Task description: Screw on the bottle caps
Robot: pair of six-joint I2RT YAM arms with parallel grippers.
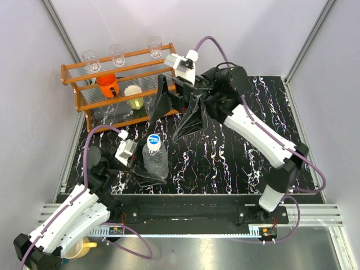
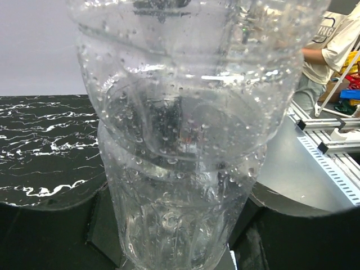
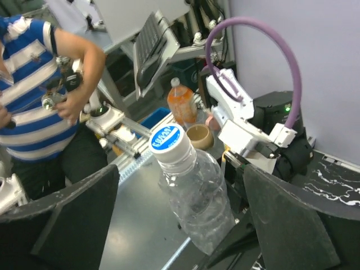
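Observation:
A clear plastic bottle [image 1: 156,160] stands roughly upright with my left gripper [image 1: 147,169] shut around its body. In the left wrist view the bottle [image 2: 180,169] fills the middle, with drops on its inner wall and dark fingers on both sides. A white cap [image 3: 167,145] with a blue top sits on the bottle's neck; how tightly it is seated I cannot tell. My right gripper [image 1: 169,125] is open behind and above the cap, its fingers spread and apart from it. The right wrist view has the capped bottle between and beyond the two fingers.
A wooden rack [image 1: 126,84] holds glasses, an orange mug [image 1: 107,85] and a pale green cup [image 1: 134,97] at the back left. A yellow mug [image 1: 79,248] is by the left arm's base. The black marbled table [image 1: 225,163] is clear on the right.

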